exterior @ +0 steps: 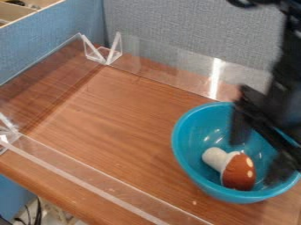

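Observation:
A teal bowl [200,128] sits on the wooden table at the right, holding a toy mushroom [235,170] with a red cap, white spots and white stem, lying on its side. My black gripper [261,141], blurred, hangs over the right part of the bowl, its fingers open, close to the mushroom, partly cut off by the frame's right edge and hiding part of the bowl.
The wooden table [106,123] is clear on the left and middle. Clear plastic barriers with corner brackets [102,53] line its edges. A grey wall stands behind, a blue one at the left.

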